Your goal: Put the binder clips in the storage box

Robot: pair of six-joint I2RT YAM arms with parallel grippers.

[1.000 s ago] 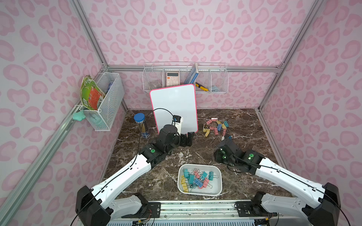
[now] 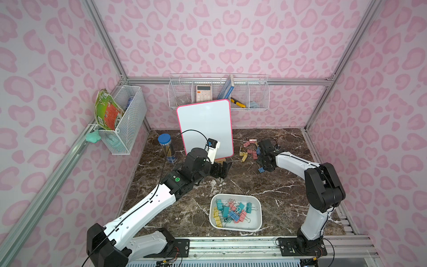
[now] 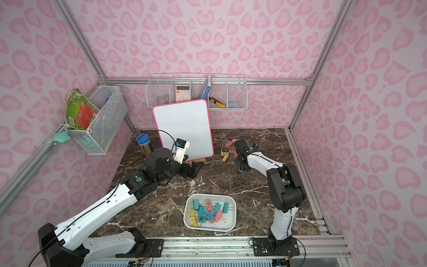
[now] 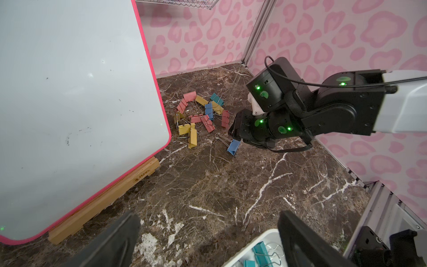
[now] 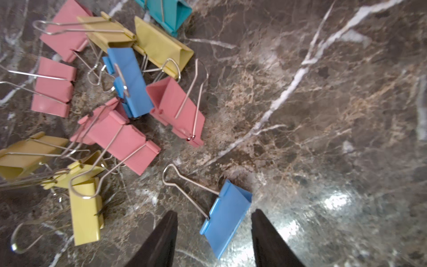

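Observation:
A white storage box (image 2: pixel 242 226) near the front of the table holds several binder clips in teal, yellow, red and blue. At the back right lies a loose pile of red, yellow, blue and teal clips. One blue binder clip (image 5: pixel 227 218) lies apart from that pile, wire handles toward it. Over this clip hovers my right gripper, open, its fingers on either side in the right wrist view and nothing gripped. My left gripper is open and empty, held above the table in front of the whiteboard.
The whiteboard (image 2: pixel 206 126) leans on a wooden base at the back. A blue-lidded jar (image 2: pixel 167 149) stands left of it. Wire baskets hang on the back and left walls. Bare marble tabletop (image 2: pixel 284 200) lies between the box and the pile.
From near the storage box, my right arm has swung back and come over the pile's front edge, now partly covering the lone blue clip. My left arm has barely shifted.

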